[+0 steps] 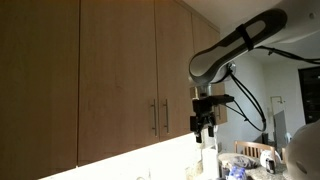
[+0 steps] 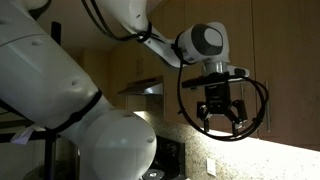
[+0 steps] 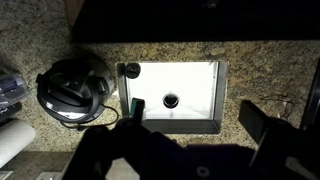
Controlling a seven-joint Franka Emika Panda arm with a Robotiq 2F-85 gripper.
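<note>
My gripper hangs high above the counter, pointing down. In the wrist view its dark fingers stand wide apart, with nothing between them but the view of the sink below. A white sink with a round dark drain lies under it. From the side, the gripper is in front of the wooden cabinets, near their lower edge. The second exterior view shows the gripper well above the worktop, holding nothing visible.
A dark kettle-like appliance with a cord stands left of the sink on the speckled counter. Closed cabinet doors with long handles rise beside the arm. A round table is farther back.
</note>
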